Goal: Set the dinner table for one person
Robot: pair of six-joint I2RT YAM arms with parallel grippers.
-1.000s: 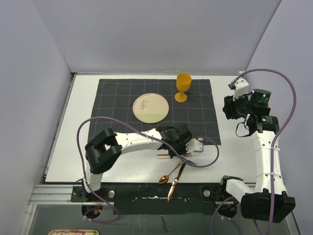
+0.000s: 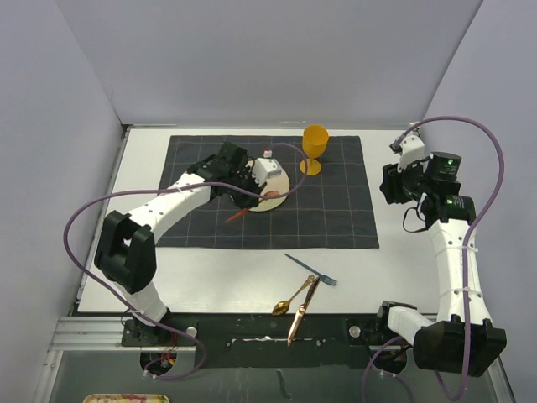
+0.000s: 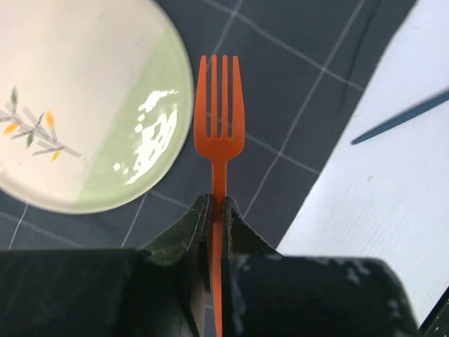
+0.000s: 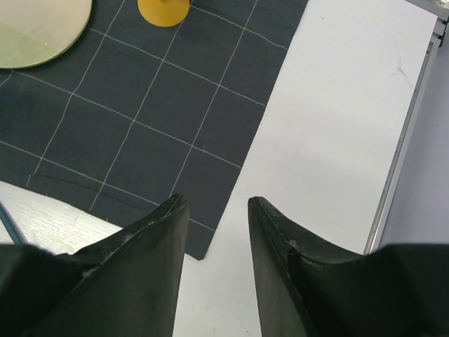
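My left gripper is shut on the handle of an orange fork (image 3: 219,140), whose tines point away from the fingers. In the top view this arm reaches over the plate (image 2: 279,185), hiding much of it. The plate is cream with a green edge and a twig pattern, lying on the dark gridded placemat (image 2: 344,218). A yellow goblet (image 2: 315,141) stands upright at the mat's back right. On the white table in front lie a blue fork (image 2: 311,270), a gold spoon (image 2: 289,300) and a gold knife (image 2: 303,312). My right gripper is open and empty.
The right arm hangs over the table's right edge, clear of the mat. White table (image 2: 218,277) with a blue fork, gold spoon and gold knife on it lies in front of the mat. Purple cables (image 2: 495,176) arch over both arms. A small tray (image 2: 126,398) shows at the bottom left.
My left arm has swung left and back, carrying the orange fork from near the blue fork to over the mat and plate. The right arm has barely moved.
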